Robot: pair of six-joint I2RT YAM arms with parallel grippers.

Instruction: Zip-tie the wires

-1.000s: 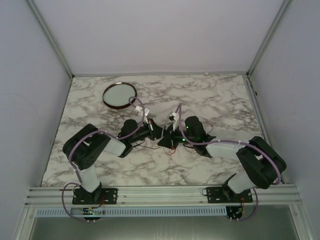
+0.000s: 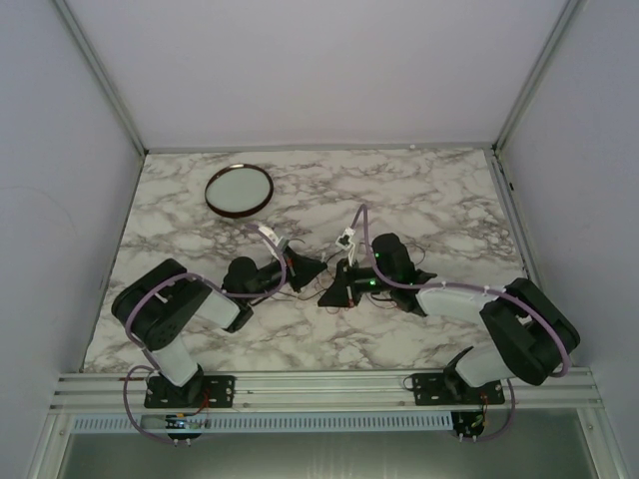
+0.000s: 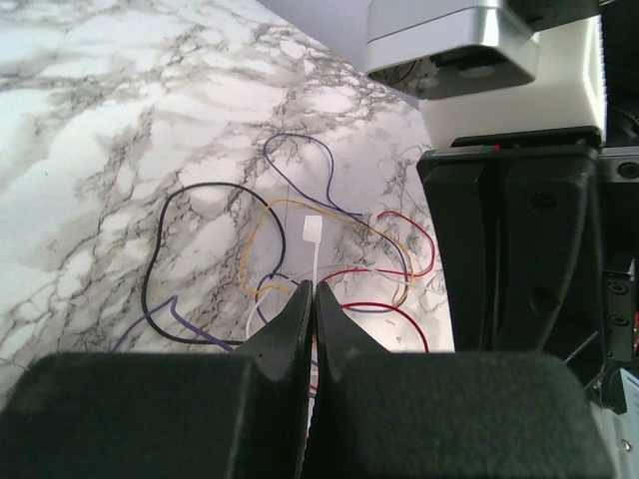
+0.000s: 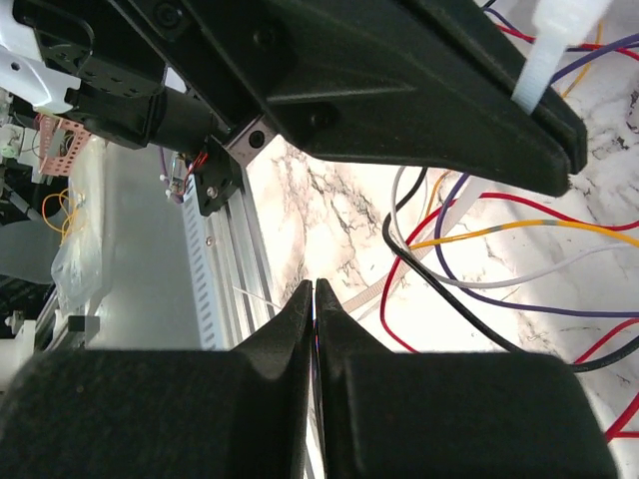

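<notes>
My left gripper is shut on a white zip tie (image 3: 313,230), whose small square head sticks up past the fingertips. That pale zip tie (image 4: 544,50) also rises from the left fingertips in the right wrist view. My right gripper is shut at a lower left angle from the wires; a thin pale strip (image 4: 256,296) shows beside its tips, and whether it is held I cannot tell. A loose bundle of black (image 4: 469,314), yellow (image 4: 539,225), red, white and purple wires lies beyond both grippers. Whether a tie encircles the bundle is unclear.
In the top view a round dark-rimmed disc (image 2: 239,191) lies at the back left. The marble tabletop (image 2: 399,180) is clear behind the arms except for the round disc. A metal rail (image 2: 324,377) runs along the front edge. Both grippers work close together.
My left gripper has drawn back left and slightly down, so the two grippers' tips now stand farther apart. The right gripper has shifted only a little.
</notes>
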